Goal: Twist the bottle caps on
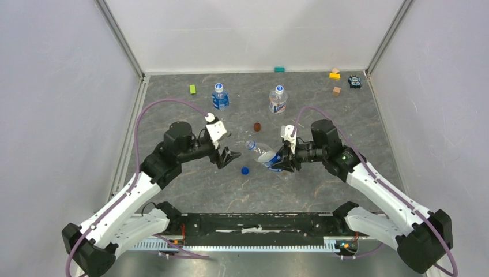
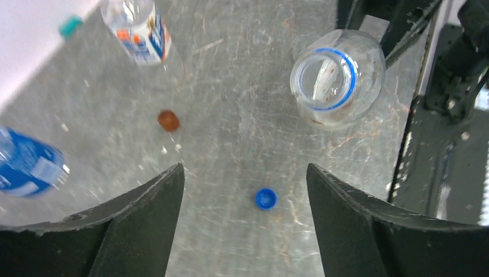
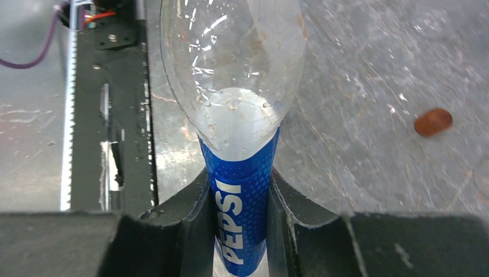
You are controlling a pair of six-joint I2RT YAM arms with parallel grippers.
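Note:
A Pepsi bottle [image 1: 263, 154] is held tilted, mouth toward the left, with my right gripper [image 1: 284, 163] shut on it; its blue label [image 3: 239, 219] sits between the fingers in the right wrist view. In the left wrist view its uncapped mouth [image 2: 323, 81] faces me. My left gripper [image 1: 228, 156] is open and empty, to the left of the bottle. A blue cap [image 1: 245, 171] lies on the floor below and between the grippers, also seen in the left wrist view [image 2: 266, 198].
Two standing bottles [image 1: 220, 97] [image 1: 277, 101] with caps on are at the back. A brown cap [image 1: 257, 126] lies mid-surface. Small blocks [image 1: 334, 76] and a toy car [image 1: 354, 81] are at the back right.

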